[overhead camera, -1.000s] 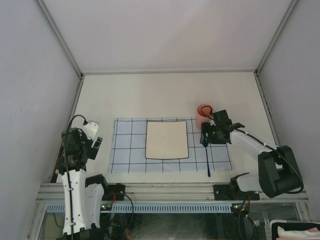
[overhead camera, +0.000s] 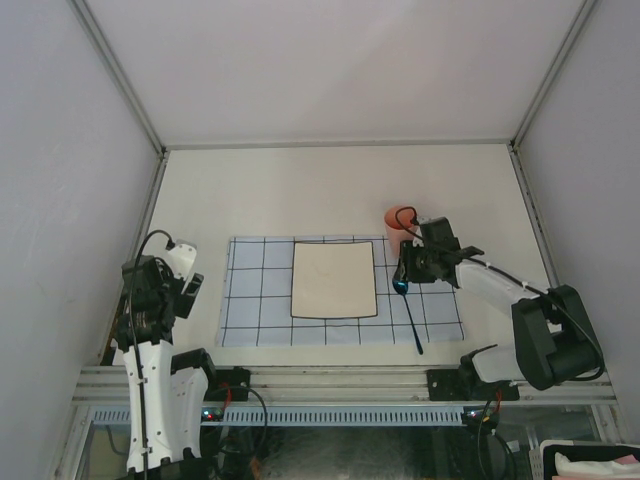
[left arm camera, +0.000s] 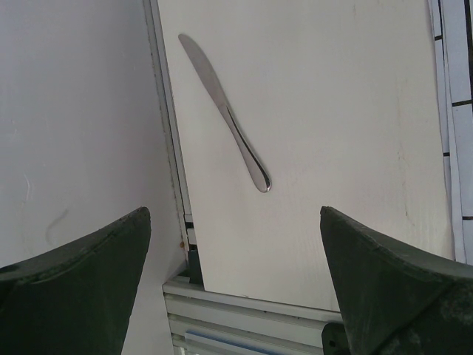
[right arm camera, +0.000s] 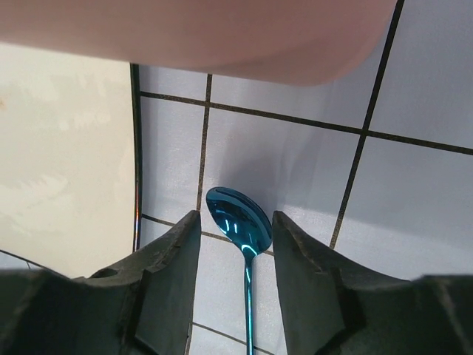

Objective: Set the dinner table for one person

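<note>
A shiny blue spoon (overhead camera: pixel 410 318) lies on the right side of the checked placemat (overhead camera: pixel 258 285), tilted a little, its bowl toward the back. My right gripper is part open over the spoon's bowl, a fingertip on either side; the right one appears close to or touching the rim. Behind it stands a pink cup (overhead camera: pixel 397 236), its lower part filling the top of the right wrist view. A square cream plate (overhead camera: pixel 334 280) rests mid-mat. At the far left my left gripper hangs open and empty, with a silver knife (left arm camera: pixel 230 118) lying on the table ahead of it.
Bare white table (overhead camera: pixel 300 190) stretches behind the placemat. A wall (left arm camera: pixel 81 133) runs close along the left of the knife. In the bottom right corner of the top view is a dark bin (overhead camera: pixel 548 458) with pale contents.
The right gripper has shifted slightly left. The spoon's bowl end has swung left, so the spoon is now more slanted, and the cup stands a little further left. The left arm is still.
</note>
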